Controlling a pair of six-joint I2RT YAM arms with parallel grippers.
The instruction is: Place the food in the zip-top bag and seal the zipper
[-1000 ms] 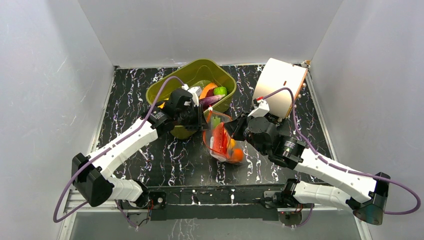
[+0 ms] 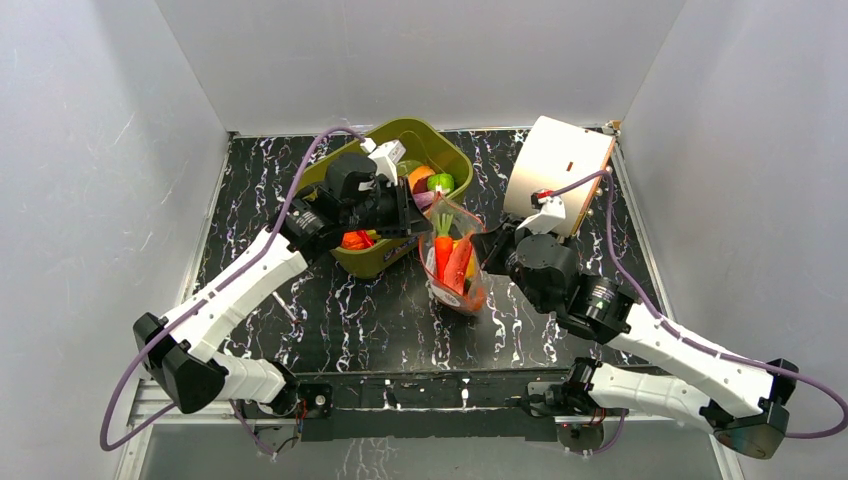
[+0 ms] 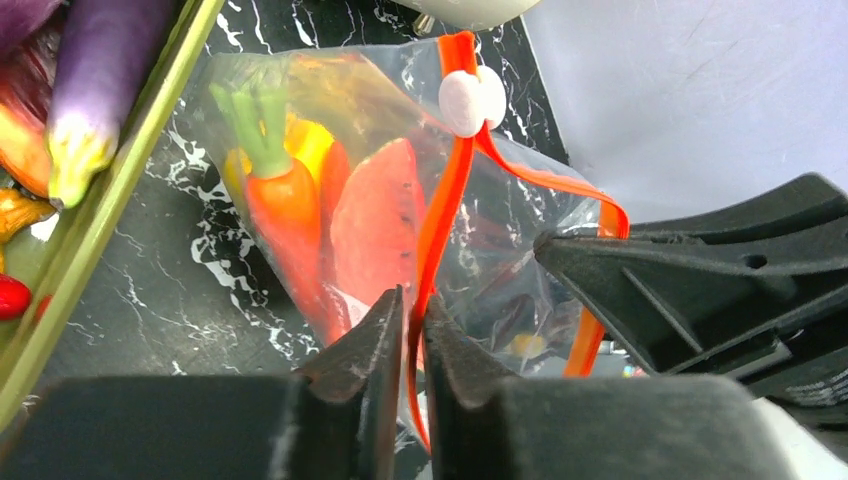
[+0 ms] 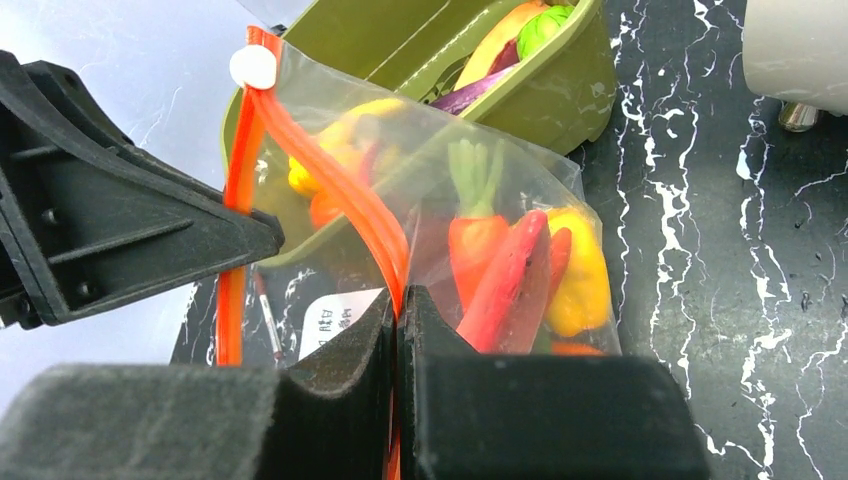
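The clear zip bag (image 2: 452,270) with an orange zipper and white slider (image 3: 462,103) hangs between my grippers, holding a carrot (image 3: 280,215), a red piece (image 3: 372,220) and yellow peppers (image 4: 577,275). My left gripper has its fingertips close around the orange zipper edge below the slider; whether they are fully shut is hard to tell. My right gripper, opposite it, is shut on the other strip of the bag's rim.
The green bin (image 2: 365,260) with more food, including an eggplant (image 3: 100,80), sits behind and left of the bag. A white rounded object (image 2: 555,170) stands at the back right. Dark counter is clear at the front.
My left gripper moved back and slightly right; my right gripper moved a little right. The bag shifted and now stands more upright, its food showing between the grippers.
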